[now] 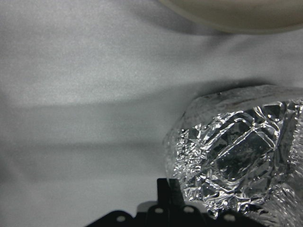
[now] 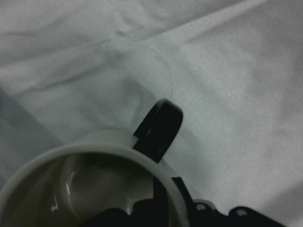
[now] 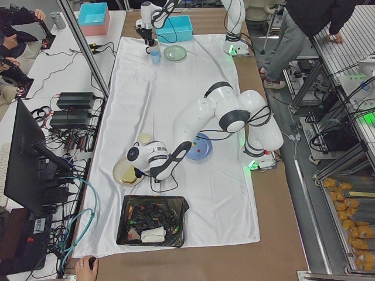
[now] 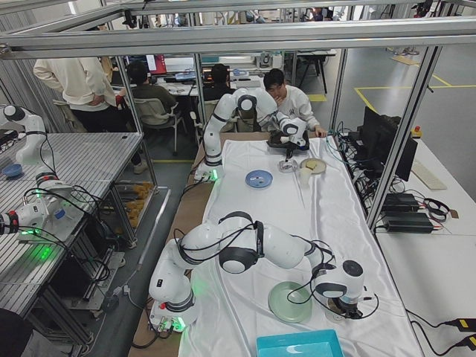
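My left gripper is low over a crumpled clear-and-silver wrapped item point(image 1: 236, 151), beside a beige plate point(image 1: 236, 21); its fingertips are together, and whether anything thin is between them is hidden. In the camera right view that item point(image 4: 287, 165) shows silvery beside the plate point(image 4: 320, 166). At the table's other end my right gripper straddles the rim of a white mug point(image 2: 85, 184) with a dark handle point(image 2: 161, 125), one finger inside and one outside, apparently shut on it.
A black-lined bin point(image 3: 135, 205) is beside the left arm. A blue plate point(image 4: 259, 178) and a pale cup point(image 4: 305, 178) lie nearby. A green plate point(image 4: 290, 301), a light blue cup point(image 3: 155, 57) and a teal bin point(image 4: 297, 346) are near the right arm. The table's middle is clear.
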